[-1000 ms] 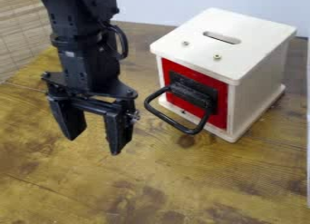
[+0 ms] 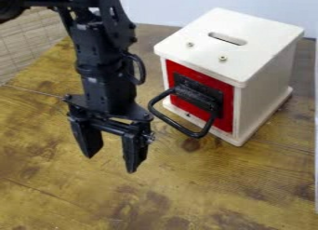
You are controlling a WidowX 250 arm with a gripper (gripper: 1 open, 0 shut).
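My black gripper (image 2: 108,152) hangs open on the left side of the view, above the wooden tabletop, with nothing between its two fingers. Right of it stands a white box (image 2: 261,108) with a slot and two small knobs on top and a red front panel (image 2: 180,74). A black handle (image 2: 184,125) juts out from that panel toward the gripper, apart from the fingers.
The wooden table (image 2: 199,196) is bare in front of the box and below the gripper. A woven mat (image 2: 32,57) lies at the upper left, and a white wall stands behind the box.
Over the last second my gripper has shifted to the right and a little downward, closer to the handle. The box looks unchanged.
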